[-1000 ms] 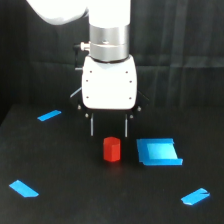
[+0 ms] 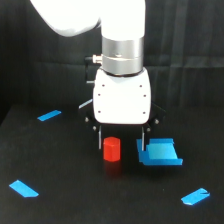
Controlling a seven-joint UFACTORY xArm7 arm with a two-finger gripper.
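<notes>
A small red block stands on the dark table near the middle of the camera view. Above the table hangs my gripper, its white hand pointing down with two thin dark fingers spread apart. One finger appears close to the block's left side. The other is right of the block, by the left edge of a blue square on the table. How near the fingertips are to the block in depth is hard to tell. No contact with it is clear, and the fingers are open.
Blue tape strips lie at the far left, front left and front right. A dark curtain hangs behind the table. The dark surface in front of the block is bare.
My gripper has come lower and shifted to the right, so its fingers now reach down to the block's level in the view. The block and blue square look unmoved.
</notes>
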